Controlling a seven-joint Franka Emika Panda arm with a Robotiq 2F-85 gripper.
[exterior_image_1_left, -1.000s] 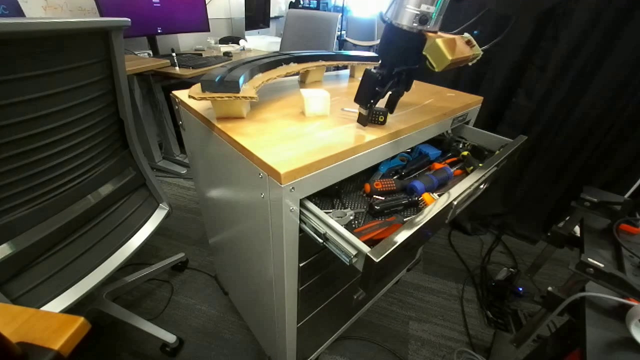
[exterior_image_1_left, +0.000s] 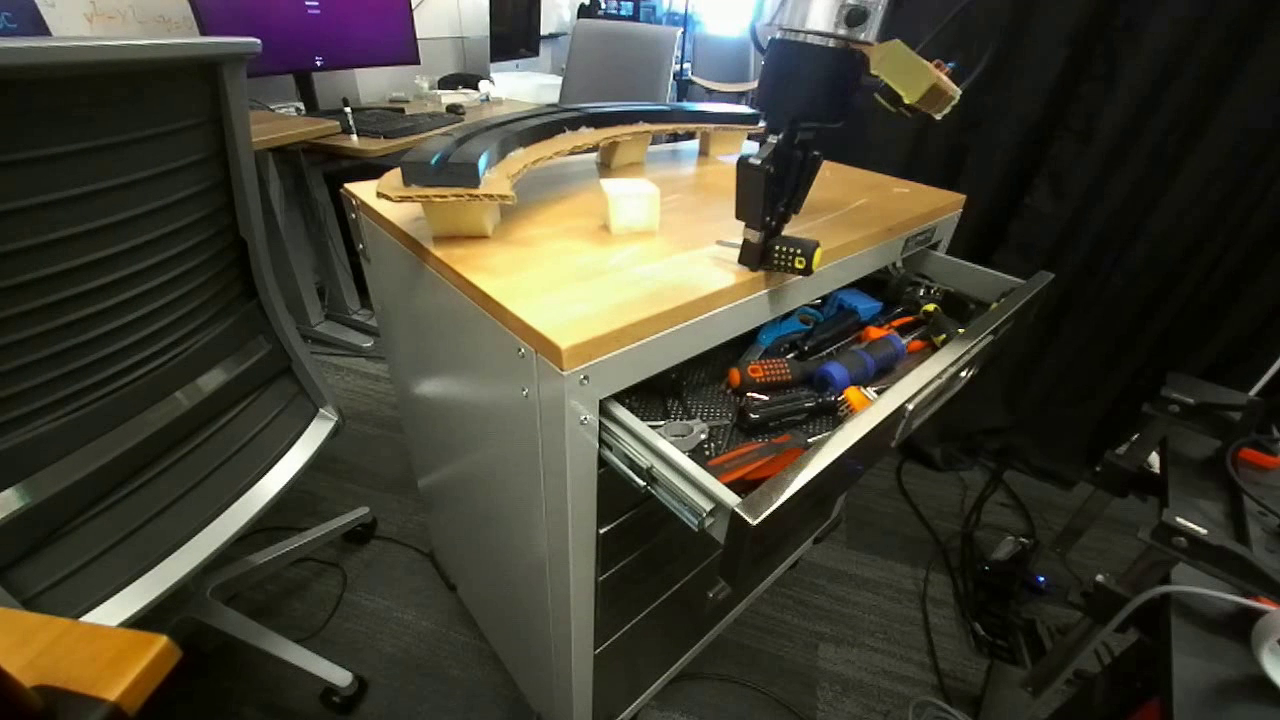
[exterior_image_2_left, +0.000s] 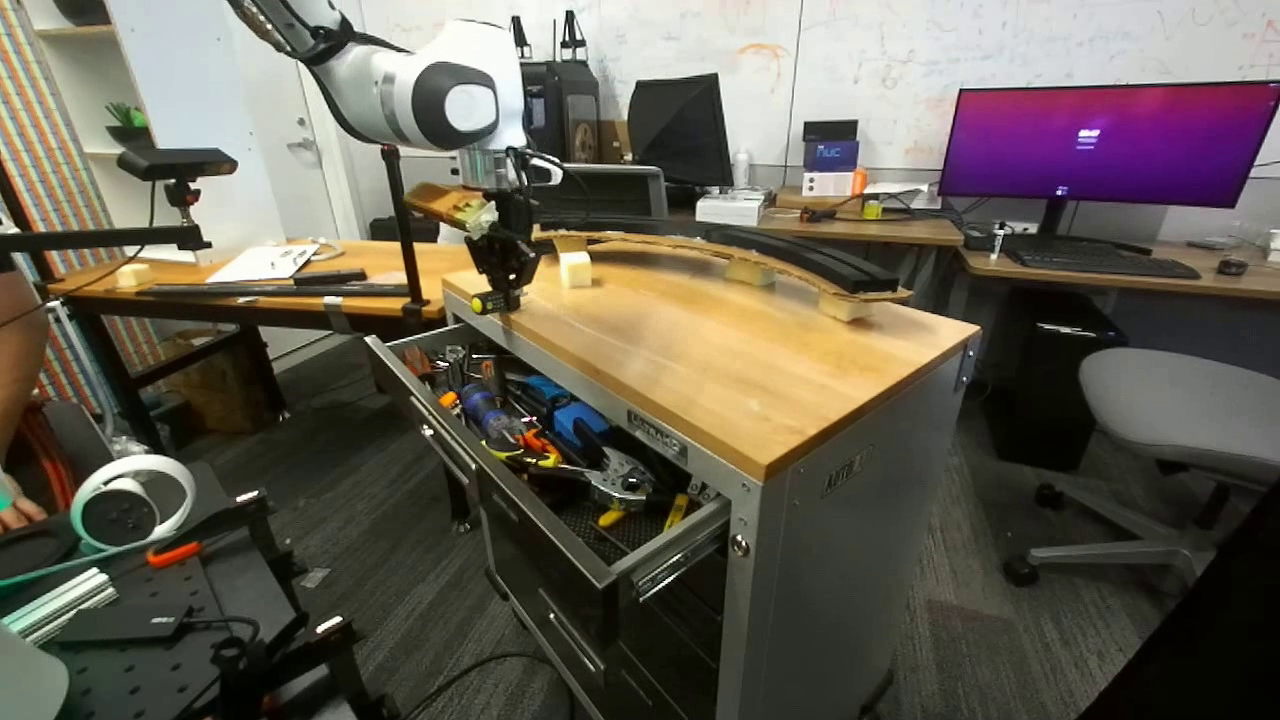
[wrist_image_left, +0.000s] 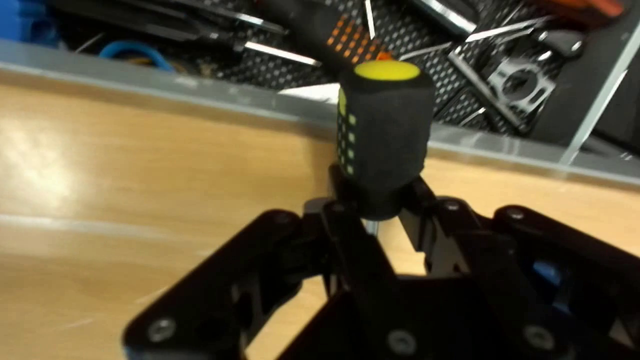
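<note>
A screwdriver with a black and yellow handle (wrist_image_left: 387, 129) is held between the fingers of my gripper (exterior_image_1_left: 768, 254), which is shut on it. In exterior view 1 the handle (exterior_image_1_left: 792, 253) points toward the drawer, close above the front edge of the wooden top (exterior_image_1_left: 576, 282). Its yellow butt end reaches out over that edge in the wrist view. Only a short piece of the metal shaft (wrist_image_left: 371, 227) shows below the fingers. Exterior view 2 has the gripper (exterior_image_2_left: 495, 300) at the far front corner of the bench, the handle (exterior_image_2_left: 489, 304) lying sideways.
The top drawer (exterior_image_1_left: 864, 438) is pulled out and full of tools, such as a blue-ended screwdriver (exterior_image_1_left: 861, 362) and an orange-handled one (exterior_image_1_left: 774, 373). On the bench stand a pale foam block (exterior_image_1_left: 631, 205) and a curved black track (exterior_image_1_left: 576, 120) on blocks. The middle of the top is clear.
The gripper has moved right and toward the drawer side in exterior view 1, carrying the screwdriver. Its fingers stood farther apart before; now they are closed around the handle.
</note>
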